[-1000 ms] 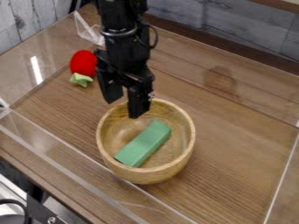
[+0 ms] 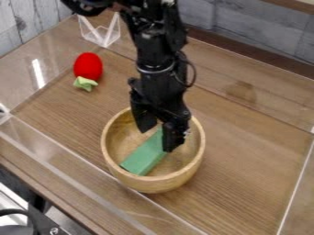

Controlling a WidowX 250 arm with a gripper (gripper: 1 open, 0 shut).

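My black gripper point(image 2: 160, 128) is low over a round wooden bowl point(image 2: 185, 179), its open fingers reaching down into the back of it. Inside the bowl lies a green oblong block point(image 2: 145, 156), tilted diagonally, with its upper end close to the fingertips. Whether the fingers touch the block is unclear.
A red rounded object point(image 2: 87, 65) and a small pale green piece point(image 2: 84, 83) lie at the back left. A white wire or plastic rack point(image 2: 101, 27) stands behind them. The wooden table point(image 2: 245, 119) is clear to the right.
The gripper has moved right and downward, from above the bowl's back left to over the block's upper end. The bowl and block look roughly where they were.
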